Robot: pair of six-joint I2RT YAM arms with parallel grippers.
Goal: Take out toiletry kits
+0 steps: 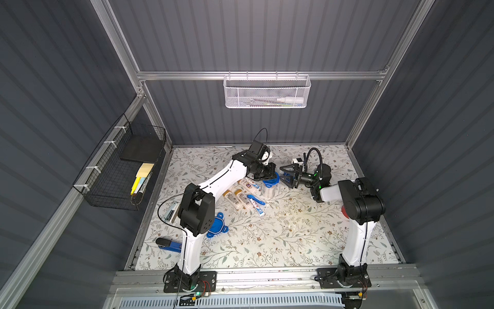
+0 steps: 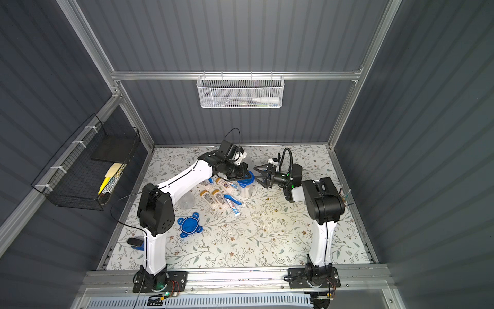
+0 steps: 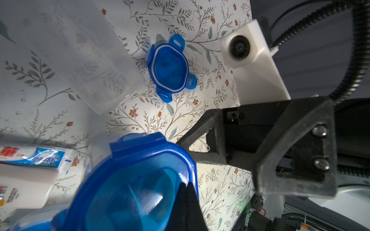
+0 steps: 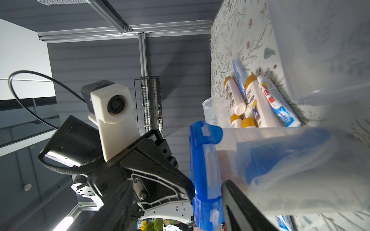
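Observation:
A translucent container (image 4: 293, 169) with a blue-rimmed lid (image 4: 206, 169) stands among loose cream tubes (image 1: 231, 200), toothpaste tubes (image 4: 279, 100) and a blue item (image 1: 255, 199). My left gripper (image 1: 268, 174) is shut at the lid's rim; whether anything is between its fingers is unclear. My right gripper (image 1: 286, 174) stands part open to the right of the lid, its fingers either side of the lid's edge in the right wrist view, apparently not closed on it.
A loose blue lid (image 1: 217, 225) and a stapler-like tool (image 1: 169, 246) lie at the front left. Another clear container (image 3: 73, 46) lies nearby. A black wire basket (image 1: 103, 180) hangs on the left wall, a white one (image 1: 266, 95) at the back. The front centre is clear.

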